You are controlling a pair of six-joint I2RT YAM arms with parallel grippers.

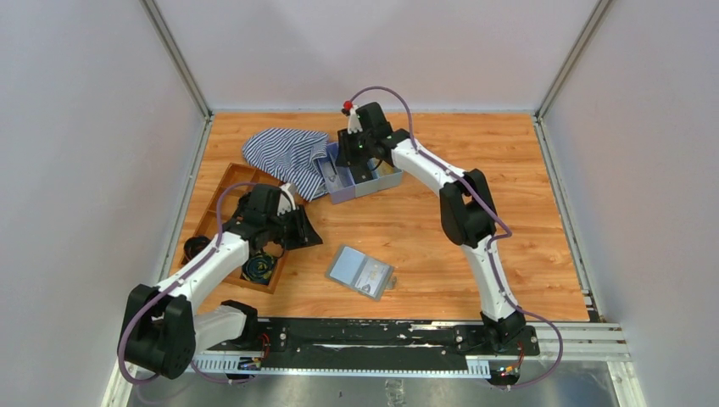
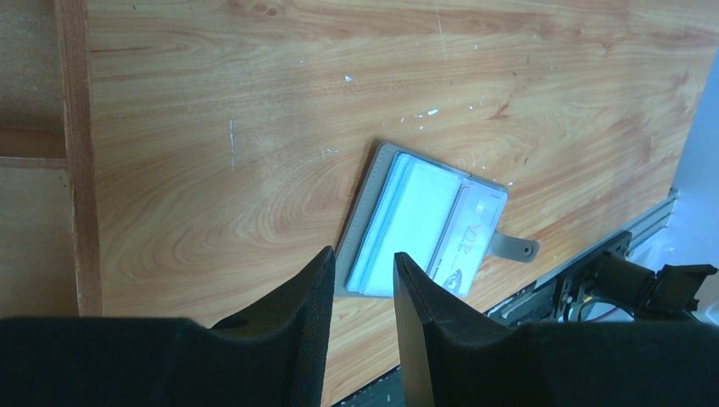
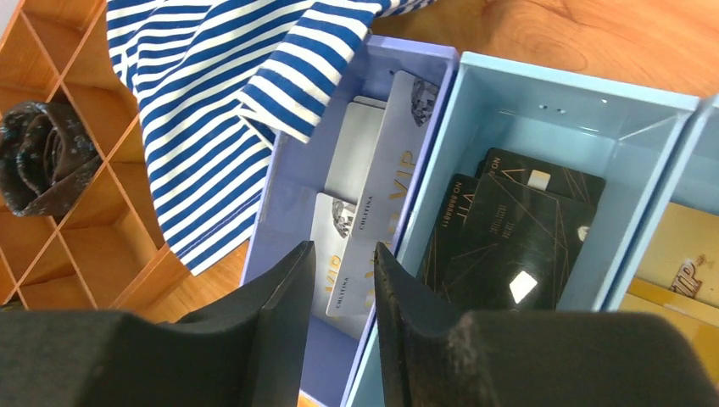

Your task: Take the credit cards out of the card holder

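Observation:
On the table's front middle lies the card holder (image 1: 361, 272), spread open with clear sleeves. In the left wrist view, a VIP card (image 2: 469, 237) shows in the holder's sleeve on the strap side. My left gripper hangs above and left of the holder, part open and empty. My right gripper is open above the divided box, nothing between its fingers. Below it, silver VIP cards (image 3: 381, 199) lie in the purple compartment (image 3: 292, 182). Black cards (image 3: 513, 242) rest in the light blue compartment (image 3: 543, 102); gold cards (image 3: 687, 250) are in a further one.
A striped cloth (image 1: 288, 155) drapes against the box's left side. The wooden divided tray (image 1: 227, 182) stands at the left, partly under the left arm, with dark coiled items in it. Table to the right is clear.

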